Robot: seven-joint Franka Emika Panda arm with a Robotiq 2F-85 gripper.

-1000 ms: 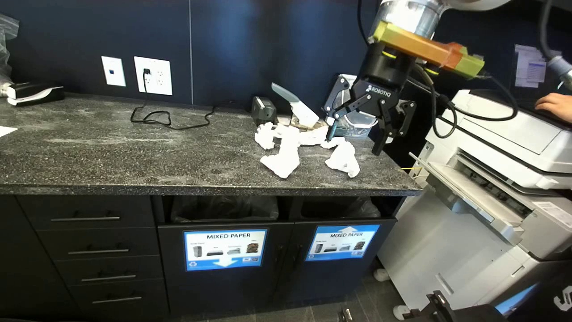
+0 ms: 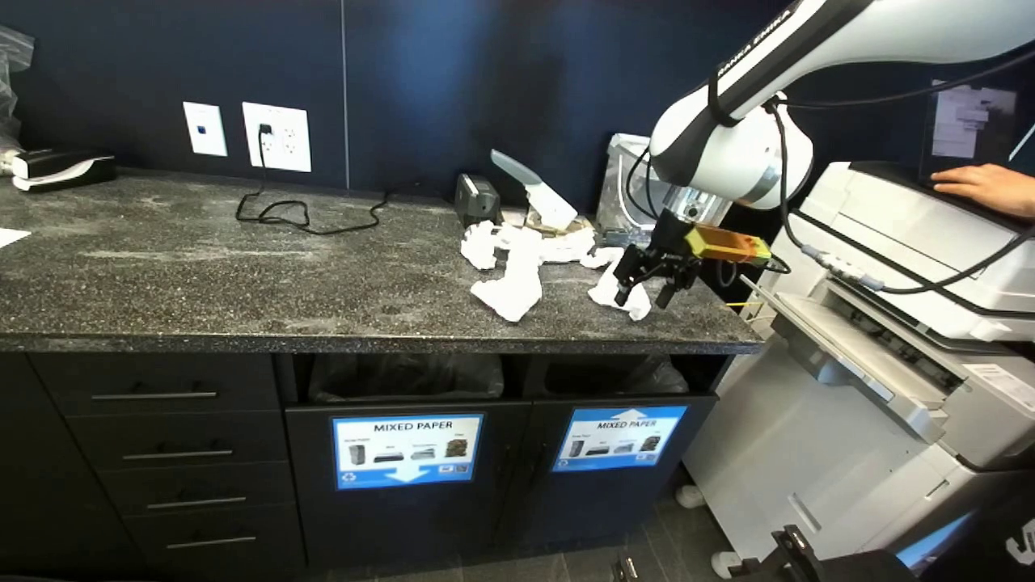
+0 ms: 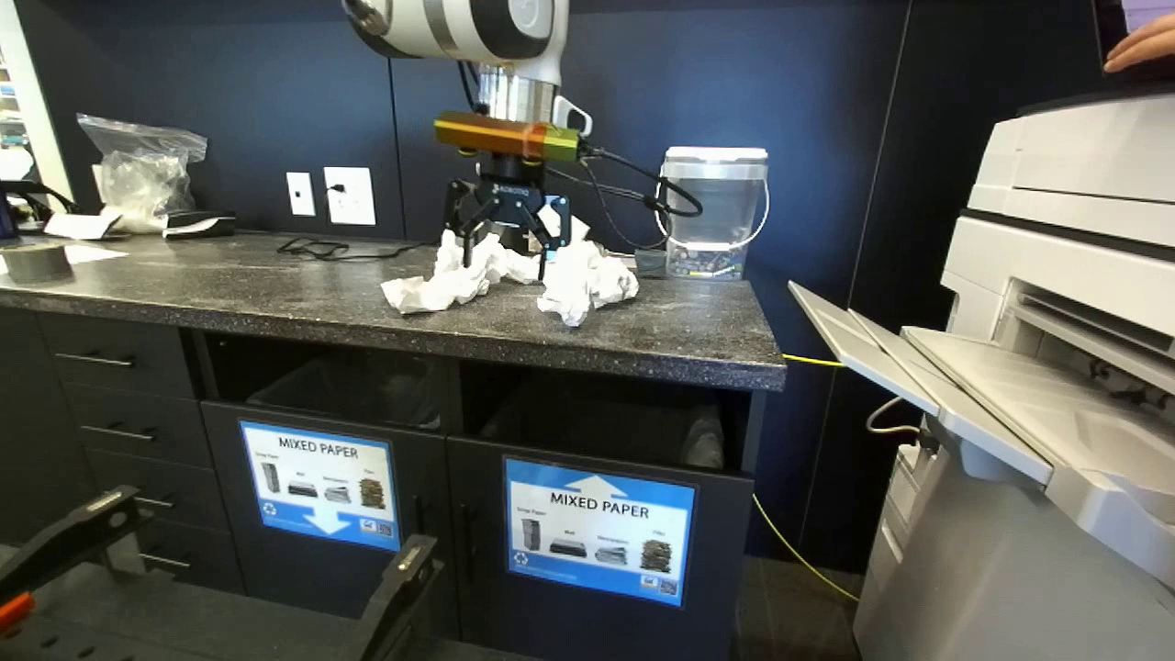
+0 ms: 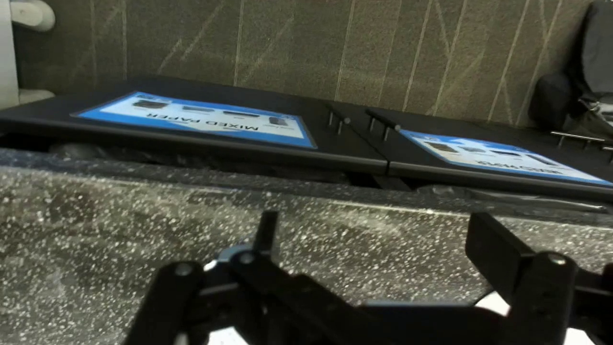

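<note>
Crumpled white paper lies on the dark speckled counter [image 2: 291,281]: one piece [image 2: 514,289] towards the left, another [image 2: 603,294] at the right beside the gripper, and more [image 2: 568,248] behind. My gripper [image 2: 643,294] is low over the counter's right part, its fingers apart. From the front, its fingers straddle a gap between the left paper [image 3: 435,288] and the right paper [image 3: 589,285]; whether they touch paper I cannot tell. In the wrist view the open gripper has bare counter between its fingertips, with bits of white paper [image 4: 227,336] low in the picture, mostly hidden by the fingers.
Two bins with blue "MIXED PAPER" signs [image 3: 600,529] sit beneath the counter's front edge. A clear lidded bucket [image 3: 713,215] and a grey-and-white upright object [image 2: 535,192] stand at the back. The printer [image 2: 893,281] is to the right. Much of the left counter is clear.
My gripper has come down and turned, and now sits beside the right paper, partly in front of it. The paper has not visibly moved.
</note>
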